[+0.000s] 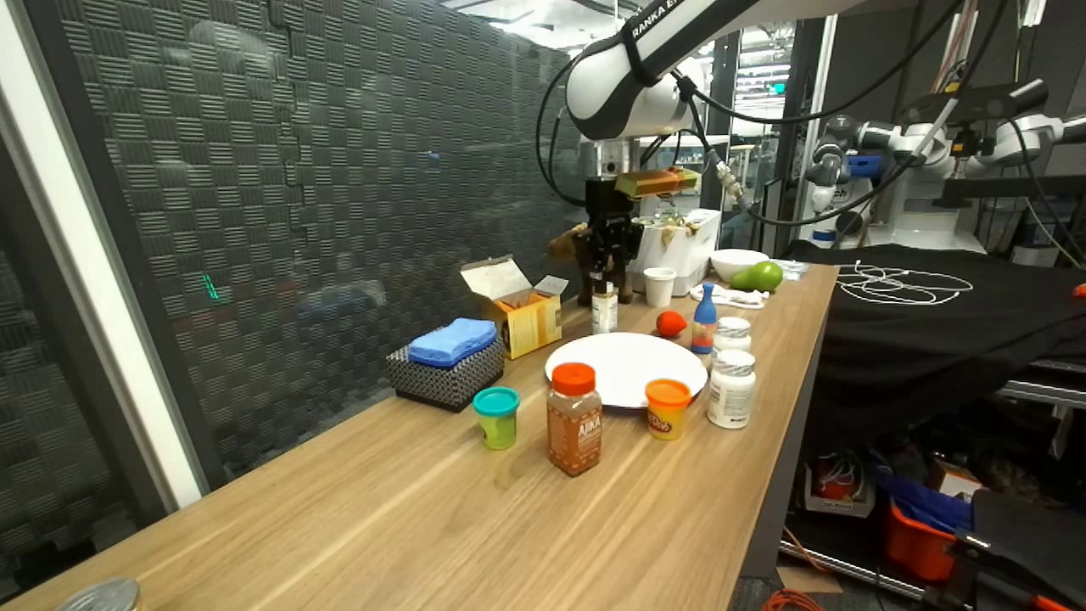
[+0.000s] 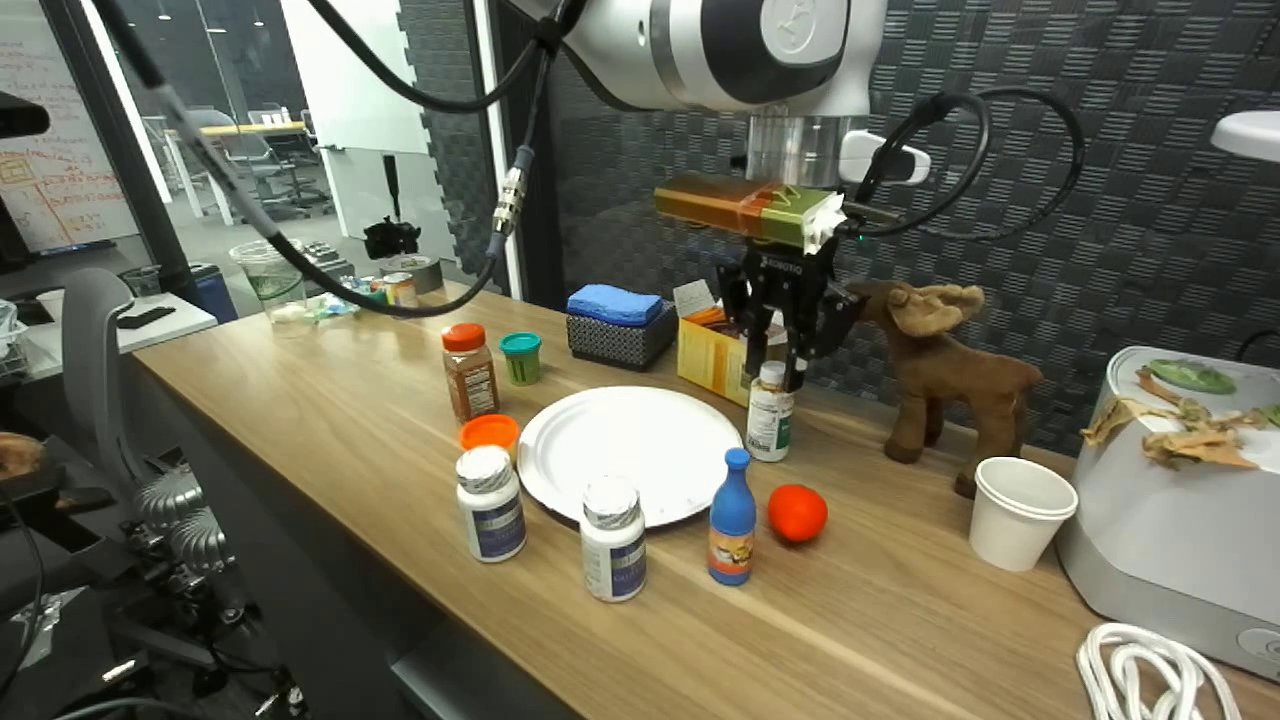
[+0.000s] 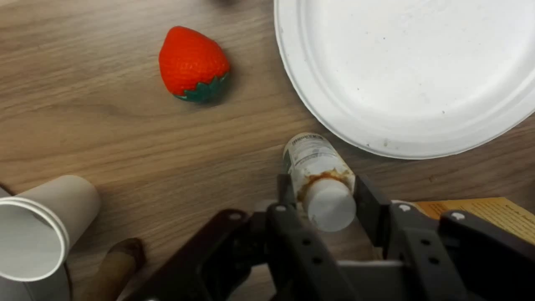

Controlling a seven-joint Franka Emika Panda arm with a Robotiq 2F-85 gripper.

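A small white bottle with a white cap and a green-and-white label stands upright on the table, close to the rim of the white plate. My gripper points down over it, one finger on each side of the cap. The fingers are part open, with narrow gaps seeming to show beside the cap in the wrist view. Brown residue rings the bottle's neck there. From the first exterior view, the gripper hangs right at the bottle's top; its fingertips are hard to make out.
An open yellow box and a plush moose stand close to the gripper. A toy strawberry, a blue bottle, two white pill bottles and a paper cup are nearby. The front of the table is free.
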